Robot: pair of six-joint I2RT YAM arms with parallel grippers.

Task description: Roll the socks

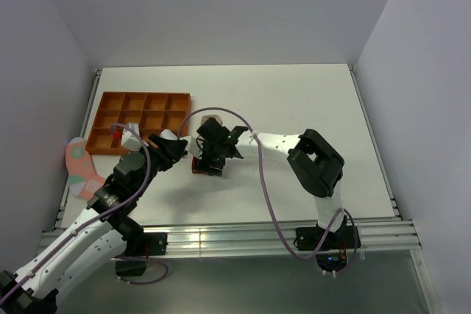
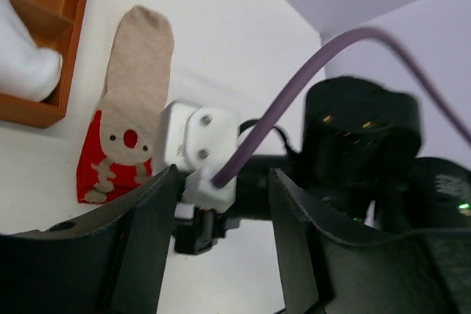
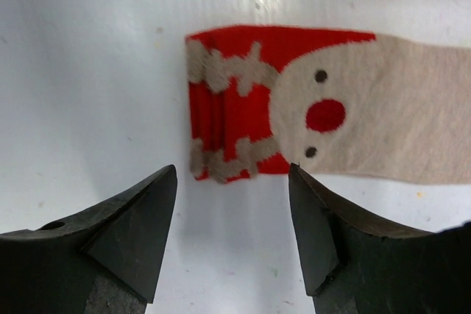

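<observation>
A beige sock with red foot and reindeer face (image 3: 342, 108) lies on the table, its red end folded into a flat bundle, partly hidden by the right arm in the top view. My right gripper is open above its lower edge, nothing between the fingers. My left gripper hovers left of the right arm, fingers apart; the right arm's housing shows behind them. A rolled white sock (image 2: 22, 64) lies in the organizer. A pink sock with green patches (image 1: 81, 167) lies at the table's left.
The wooden compartment organizer (image 1: 125, 99) stands at the back left. The table's right and back (image 1: 294, 101) are otherwise clear. Walls surround the table.
</observation>
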